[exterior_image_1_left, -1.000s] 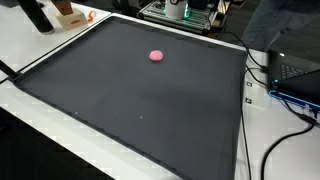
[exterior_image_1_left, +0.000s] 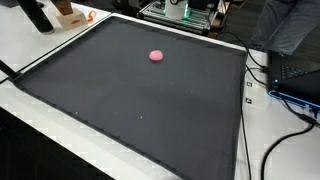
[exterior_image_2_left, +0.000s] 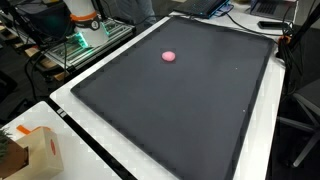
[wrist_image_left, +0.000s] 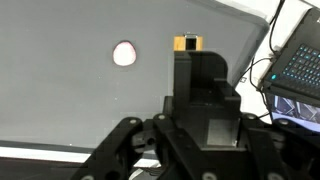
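Note:
Only the wrist view shows my gripper; its dark fingers are closed around a small yellow-tan block (wrist_image_left: 196, 43) with a dark mark, whose end juts out past the tips. Much of the block is hidden by the fingers. To the left of the gripper in that view, a small round pink object (wrist_image_left: 124, 53) lies alone on the dark grey board. Both exterior views show the same pink object (exterior_image_1_left: 156, 56) near one edge of the board, apart from everything else.
The board (exterior_image_1_left: 130, 100) is otherwise bare and sits on a white table. Beside it are a laptop (wrist_image_left: 297, 69) and loose black cables (exterior_image_1_left: 285, 140). Wooden items (exterior_image_1_left: 70, 15) and a dark cylinder (exterior_image_1_left: 42, 18) stand at the far left corner in exterior view 1.
A person's legs at the upper right of exterior view 1 have moved slightly to the right. The pink object has stayed in place.

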